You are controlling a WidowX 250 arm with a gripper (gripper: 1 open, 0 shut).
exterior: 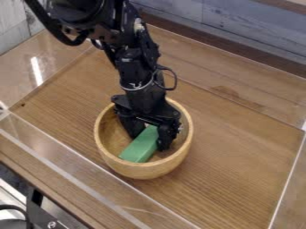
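A tan round bowl (pixel 120 161) sits on the wooden surface with a green oblong object (pixel 141 144) lying inside it. My black gripper (pixel 146 127) reaches down from above into the bowl, over the far end of the green object. Its fingertips are dark and crowded against the bowl's shadow, so whether they touch or hold the green object cannot be told.
Bare wooden surface (pixel 237 157) is free to the right and behind. A pale wall (pixel 239 27) runs along the back. A metal edge and dark cables are at the lower left.
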